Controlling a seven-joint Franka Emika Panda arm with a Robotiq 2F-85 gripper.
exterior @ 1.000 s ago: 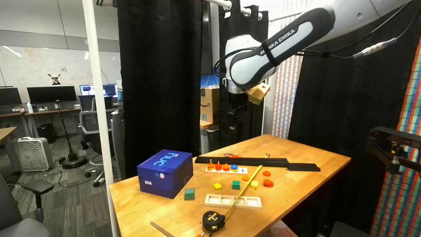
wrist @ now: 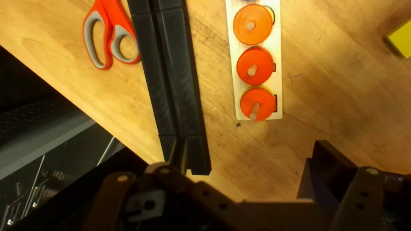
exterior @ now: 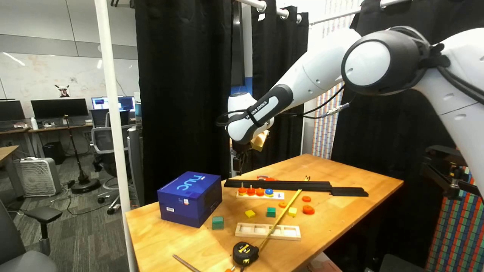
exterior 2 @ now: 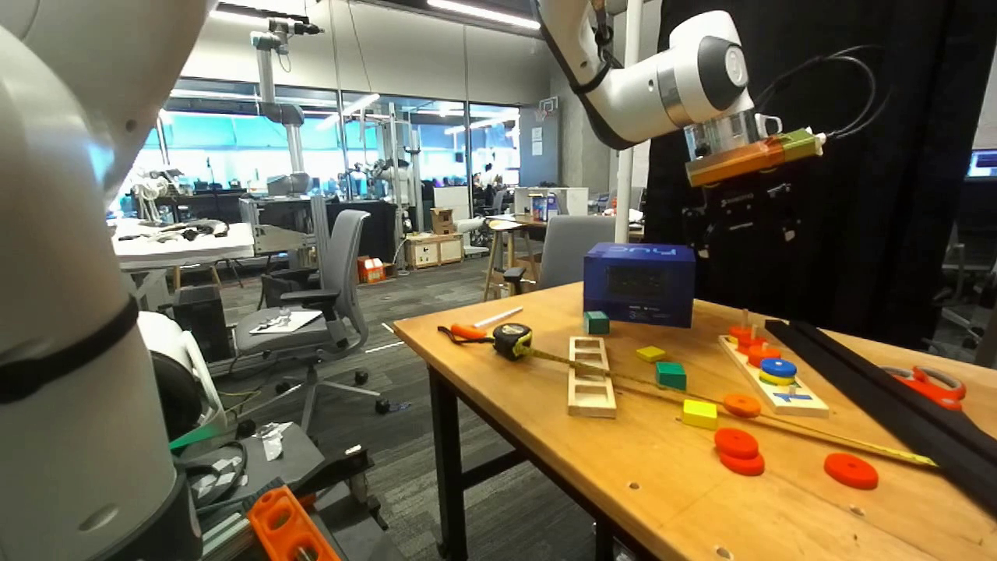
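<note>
My gripper is open, its two fingers wide apart at the bottom of the wrist view with nothing between them. In exterior view 2 the gripper (exterior 2: 743,229) hangs above the far side of the table, to the right of the blue box (exterior 2: 639,285). The wooden peg board (wrist: 279,86) carries orange and red discs on its pegs, and a blue disc (exterior 2: 778,368) over a yellow one towards its other end. Alongside the board run long black strips (wrist: 173,77). One finger appears over the strips' end in the wrist view. Red-handled scissors (wrist: 109,34) lie past the strips.
Yellow blocks (exterior 2: 700,413), green blocks (exterior 2: 670,375) and loose red discs (exterior 2: 850,471) are scattered over the wooden table (exterior 2: 598,477). An extended tape measure (exterior 2: 512,341) crosses the slotted wooden tray (exterior 2: 591,410). Free table lies at the right in exterior view 1.
The arm has swung left and lower in exterior view 1, bringing the gripper closer to the table's far edge behind the box. The table objects have not moved.
</note>
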